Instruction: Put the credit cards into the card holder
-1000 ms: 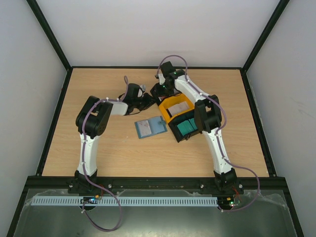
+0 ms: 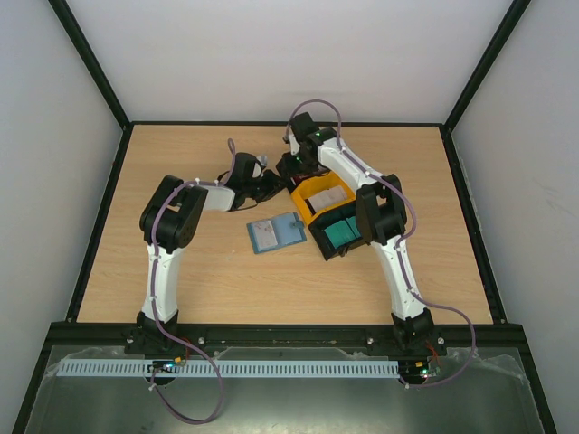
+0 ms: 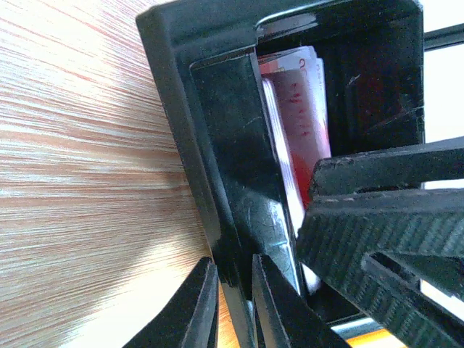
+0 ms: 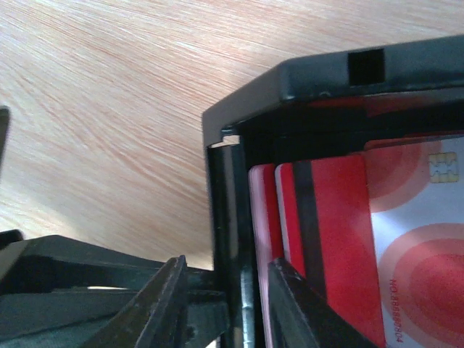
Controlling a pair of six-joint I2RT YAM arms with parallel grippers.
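Observation:
The black card holder [image 3: 203,167] stands on the wooden table, red and white cards [image 4: 341,246] upright inside it against its wall. In the top view my left gripper [image 2: 276,185] is at the holder's near-left end; the left wrist view shows the holder's wall close in front, and whether anything is between the fingers is hidden. My right gripper [image 2: 294,163] is over the holder's upper end; in the right wrist view its dark fingers lie beside the holder's wall and the card edges, partly out of frame.
Beside the holder are a yellow compartment [image 2: 318,212] with pale cards and a black one with teal cards [image 2: 342,231]. A blue-grey card tray [image 2: 287,231] lies below on the table. The front of the table is clear.
My right arm has shifted slightly at the top end of the holder over the last second. The left arm looks still.

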